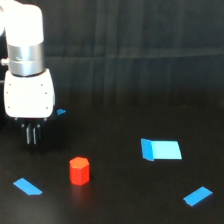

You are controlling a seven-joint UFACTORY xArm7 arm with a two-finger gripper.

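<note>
A red block [79, 171], six-sided in outline, stands on the dark table left of centre. At the left, my white arm reaches down to the gripper [33, 133], which hangs above and to the left of the block, clear of it. Its dark fingertips point downward, and nothing shows between them. They are too small and dim against the black background to tell how far apart they stand. On the table to the right lies a light-blue square [166, 150] with a darker blue strip [147, 150] along its left side.
Blue tape strips lie at the front left [27, 187] and front right [198, 196]. A small blue mark [61, 112] shows behind the arm. Dark curtains close off the back. Between the block and the light-blue square the table is clear.
</note>
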